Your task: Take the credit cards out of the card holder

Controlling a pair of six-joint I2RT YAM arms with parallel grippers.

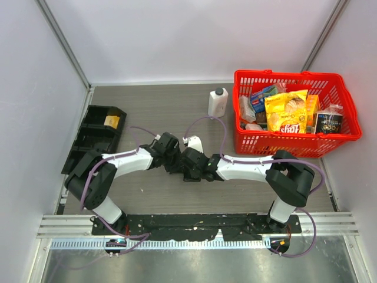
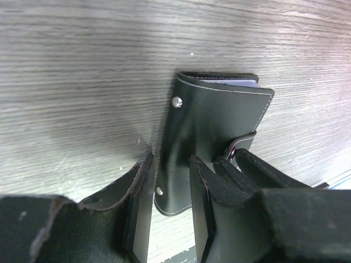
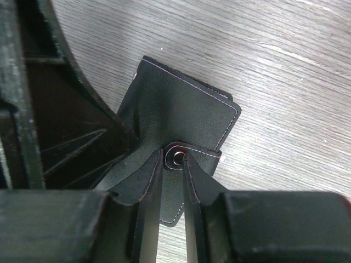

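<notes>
A black leather card holder [image 2: 219,109] with white stitching lies flat on the table, closed by a snap strap [image 3: 194,156]. At its far end a pale card edge [image 2: 233,82] shows between the flaps. My left gripper stands open over the riveted spine, with nothing seen held between its fingers. In the right wrist view, my right gripper is partly open, its fingertips on either side of the snap; whether they touch the strap is unclear. From the top, the two grippers cover most of the holder.
A white bottle [image 1: 218,102] stands behind the grippers. At the back right is a red basket [image 1: 247,140] full of packets, and a black tray [image 1: 94,132] lies at the left. The two grippers are very close together; bare table lies in front and behind.
</notes>
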